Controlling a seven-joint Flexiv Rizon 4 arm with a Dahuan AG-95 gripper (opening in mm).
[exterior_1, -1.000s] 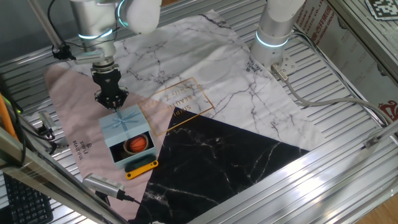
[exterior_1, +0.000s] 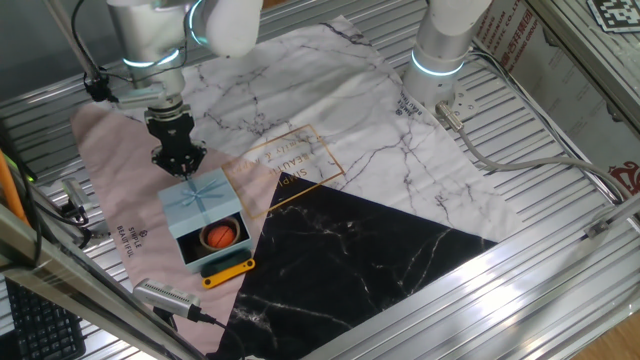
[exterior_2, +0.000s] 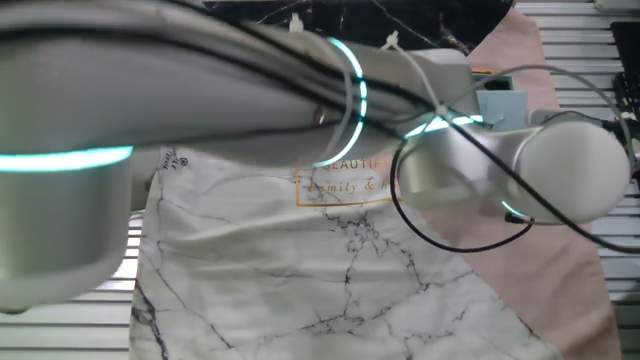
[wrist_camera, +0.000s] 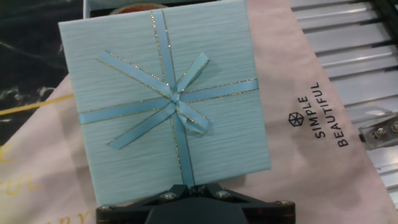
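A light blue gift box (exterior_1: 215, 258) stands on the pink part of the cloth. Its lid (exterior_1: 203, 200) (wrist_camera: 217, 134), tied with a blue ribbon bow (wrist_camera: 175, 98), covers the rear portion, leaving the front uncovered. In that opening sits a small orange-red ball (exterior_1: 221, 236) in a round brown holder. My gripper (exterior_1: 184, 172) is at the lid's rear edge, fingertips together beside the ribbon's end. Whether the lid's edge is between them cannot be made out. Exterior view 2 has the gripper hidden behind the arm.
A yellow-orange bar-shaped item (exterior_1: 229, 273) lies against the box's front. Nearby is a grey device (exterior_1: 167, 298) with a cable, and a keyboard (exterior_1: 45, 325) is at the lower left. The marble-patterned cloth (exterior_1: 300, 95) to the right is clear.
The upper arm has shifted very slightly, and the wrist leans a touch differently. Box, lid and ball look the same as before.
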